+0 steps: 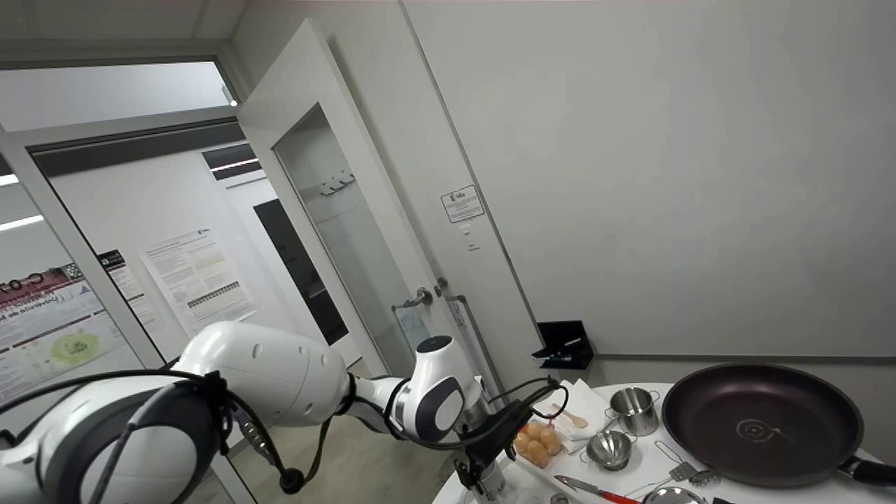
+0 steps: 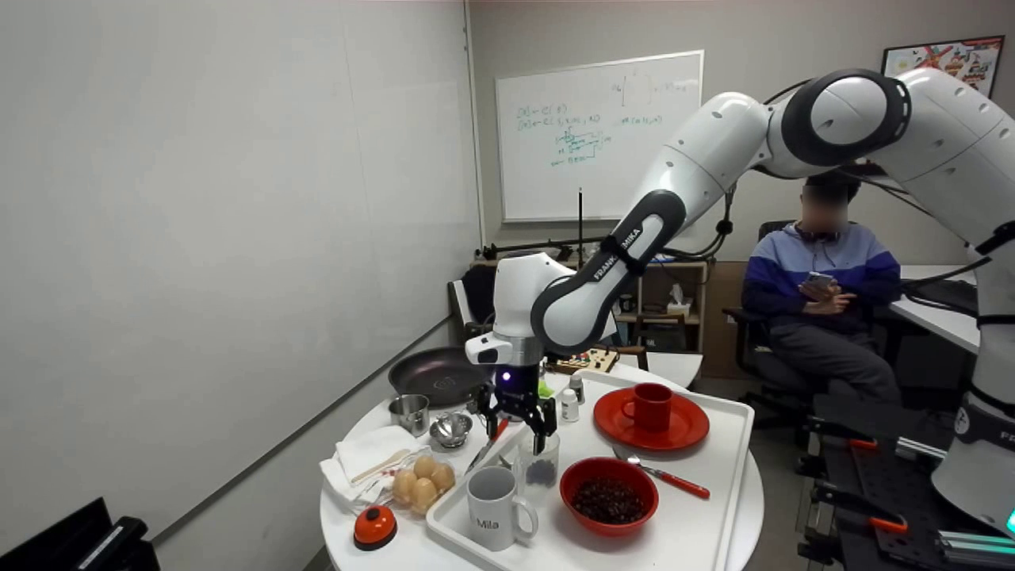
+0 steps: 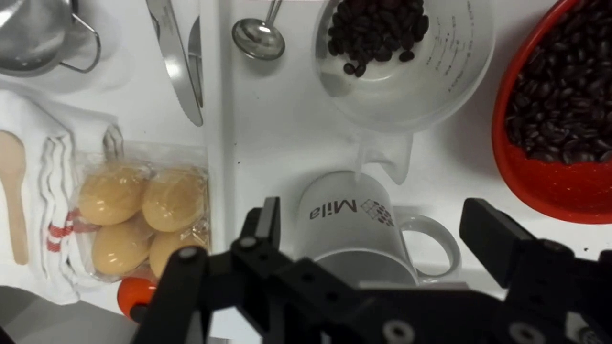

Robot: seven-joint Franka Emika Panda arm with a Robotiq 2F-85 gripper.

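Note:
My gripper is open, its two black fingers spread wide over the tray with nothing held between them. In the wrist view a white mug [image 3: 350, 220] marked "Mila" shows between and below the fingers, its handle towards the right finger. Just beyond the mug stands a clear measuring cup [image 3: 453, 69] holding some dark beans [image 3: 378, 26]. To the right is a red bowl [image 3: 551, 195] with many dark beans. Exterior view 2 shows the gripper [image 2: 515, 433] above the tray near the mug [image 2: 492, 514] and the measuring cup [image 2: 540, 466].
The white tray [image 2: 704, 514] also carries a red plate [image 2: 690, 433] with a red cup [image 2: 652, 408], and a red-handled utensil [image 2: 680, 484]. Bagged eggs [image 3: 114, 195], a knife [image 3: 178, 69], metal pots and a large pan [image 1: 760, 428] lie outside it.

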